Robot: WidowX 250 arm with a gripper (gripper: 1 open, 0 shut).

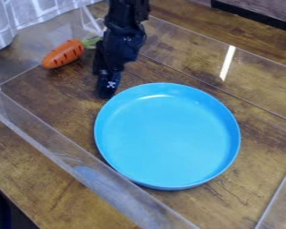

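Observation:
My black gripper (113, 67) hangs from the top of the camera view, its fingertips low over the wooden table, left of centre and just behind the blue plate. Nothing shows clearly between the fingers, which stand open. An orange carrot (63, 54) with a pale green top lies to its left, partly hidden behind the arm.
The large blue plate (166, 134) fills the lower middle of the table (247, 98). A clear plastic wall runs along the left and bottom-left, with a white cloth (12, 20) beyond it at top left. The wood to the right of the gripper is clear.

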